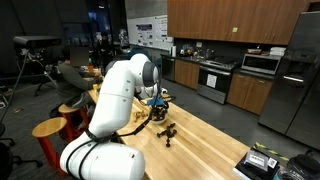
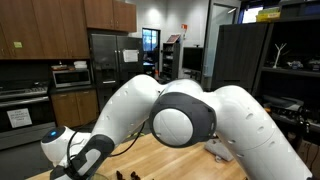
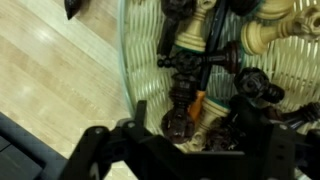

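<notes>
A pale woven basket (image 3: pixel 138 62) fills much of the wrist view, holding several dark and light wooden chess pieces lying jumbled together. My gripper is open over the basket, its fingers coming in from the lower edge. A dark chess piece (image 3: pixel 181 100) lies in the gap seen between them, its round end toward me; whether the fingers touch it cannot be made out. Beside it is a light piece (image 3: pixel 203 125), partly covered. In exterior view 1 the gripper (image 1: pixel 156 101) hangs low at the basket (image 1: pixel 160 115), with small details unclear.
Several dark pieces (image 1: pixel 168 133) stand or lie on the wooden table (image 1: pixel 205 150) in front of the basket. Another dark piece (image 3: pixel 72 8) rests outside its rim. A black-and-white box (image 1: pixel 257 163) sits near the table's right side. Bare tabletop stretches between.
</notes>
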